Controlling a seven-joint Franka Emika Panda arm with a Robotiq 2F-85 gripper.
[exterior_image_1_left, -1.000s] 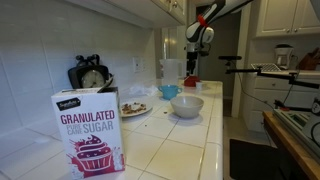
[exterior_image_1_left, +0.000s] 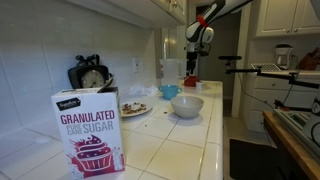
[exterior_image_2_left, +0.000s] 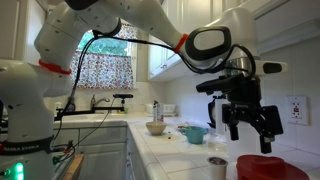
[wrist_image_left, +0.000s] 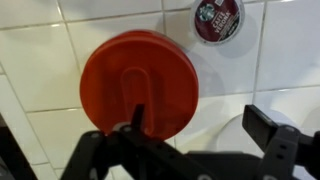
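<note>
My gripper is open, its two dark fingers well apart with nothing between them. Below it in the wrist view, a round red lid (wrist_image_left: 110, 85) with a raised bar handle lies on the white tiles. A small pod (wrist_image_left: 217, 18) with a dark label sits near the top edge. Part of a round white object (wrist_image_left: 240, 136) shows at the lower right, partly hidden by a finger. In exterior view 2 the gripper (exterior_image_2_left: 252, 137) points down above the red lidded item (exterior_image_2_left: 262, 165), clear of it. A small cup (exterior_image_2_left: 217, 169) stands left of it.
Along the counter are a grey bowl (exterior_image_1_left: 187, 106), a light-blue container (exterior_image_1_left: 169, 91), a plate of food (exterior_image_1_left: 134, 109) and a sugar box (exterior_image_1_left: 91, 134). A tiled wall with outlets (exterior_image_2_left: 297, 109) stands behind. Bare tiles (exterior_image_1_left: 175, 150) lie toward the front.
</note>
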